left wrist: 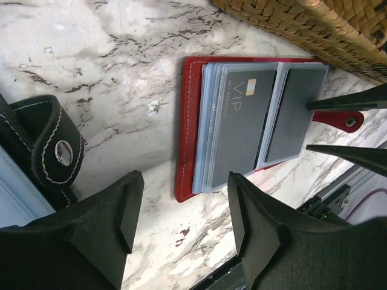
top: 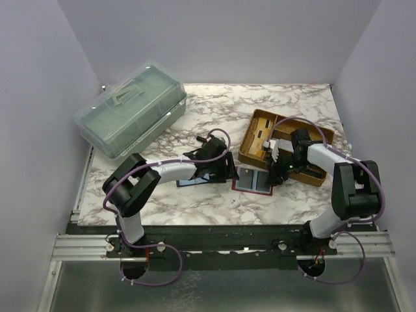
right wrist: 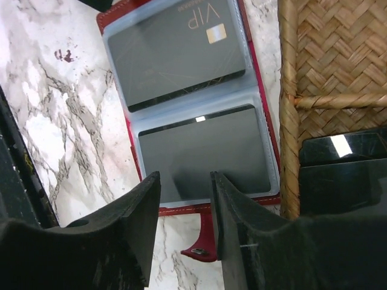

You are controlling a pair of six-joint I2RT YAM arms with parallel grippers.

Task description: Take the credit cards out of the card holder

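Observation:
The red card holder point(top: 253, 182) lies open on the marble between my two grippers. Its clear sleeves hold dark cards, one marked VIP point(left wrist: 239, 109). My left gripper is open just to the left of the holder, its fingers empty. My right gripper hovers open over the holder's end with the plain card point(right wrist: 202, 154), near the red snap tab point(right wrist: 202, 241). In the left wrist view the right gripper's two dark fingers reach in from the right.
A woven basket point(top: 250, 130) with compartments sits directly behind and right of the holder. A dark holder with blue sleeves point(left wrist: 21, 184) lies to the left. A clear plastic box point(top: 130, 110) stands at the back left. Bare marble lies in front.

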